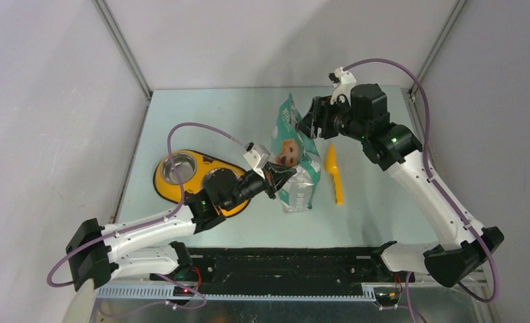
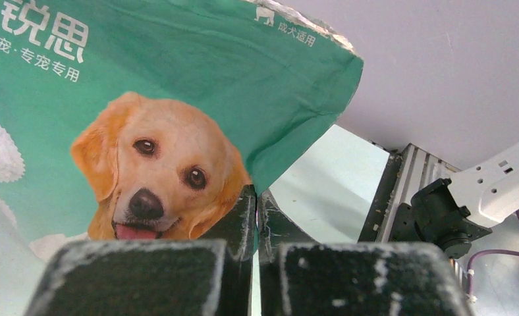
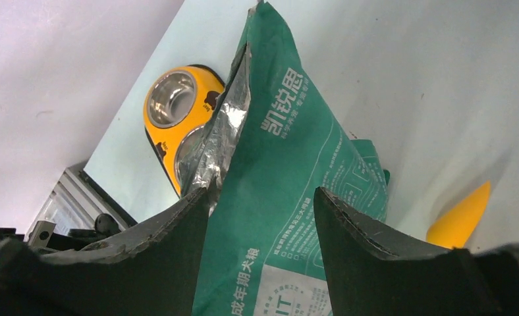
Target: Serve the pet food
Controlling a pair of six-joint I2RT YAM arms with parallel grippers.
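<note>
A green and silver pet food bag (image 1: 297,148) with a dog's face stands upright in the middle of the table. My left gripper is shut on the bag's side edge, which runs in between its fingertips. From above, that gripper (image 1: 290,173) is at the front left of the bag. My right gripper is part open; the bag (image 3: 276,178) shows below and between its fingers. It sits at the bag's upper right side, and whether it touches is unclear. The orange double bowl (image 1: 208,163) holds metal dishes, one partly behind the left arm.
A yellow scoop (image 1: 334,176) lies on the table just right of the bag, below my right gripper. Walls stand at the back and both sides. The table's back left (image 1: 202,111) is clear.
</note>
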